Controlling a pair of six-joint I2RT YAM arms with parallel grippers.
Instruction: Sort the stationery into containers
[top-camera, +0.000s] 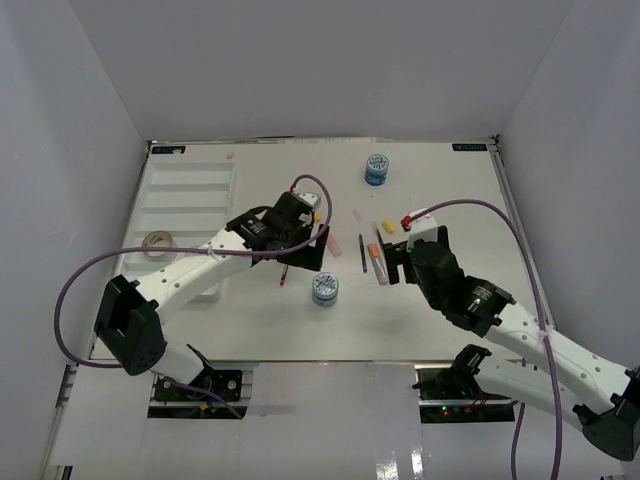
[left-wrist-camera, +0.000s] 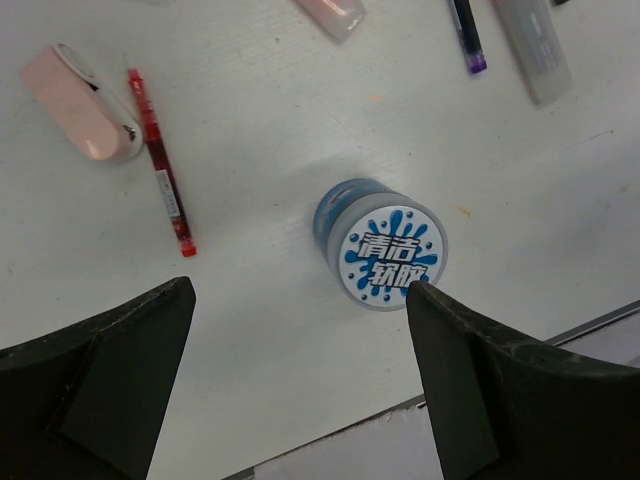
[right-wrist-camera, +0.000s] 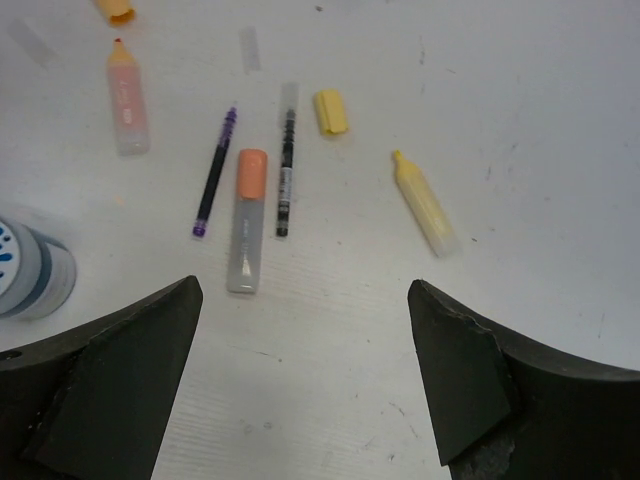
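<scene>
My left gripper is open above the table, nothing between its fingers. Ahead of it in the left wrist view stands a jar with a blue-and-white lid (left-wrist-camera: 392, 258). A red pen (left-wrist-camera: 160, 165) and a pink stapler-like item (left-wrist-camera: 82, 103) lie left of the jar. My right gripper, its fingers apart and empty, hangs right of the pens. In the right wrist view lie a purple-tipped pen (right-wrist-camera: 215, 172), an orange-capped marker (right-wrist-camera: 247, 220), a black pen (right-wrist-camera: 286, 175), a pink marker (right-wrist-camera: 127, 100) and a yellow marker (right-wrist-camera: 425, 205).
The white compartment tray (top-camera: 190, 172) stands at the left, with a tape roll (top-camera: 157, 242) in it. Another blue jar (top-camera: 376, 170) is at the back. A yellow cap (right-wrist-camera: 330, 112) lies by the black pen. The table's back right is clear.
</scene>
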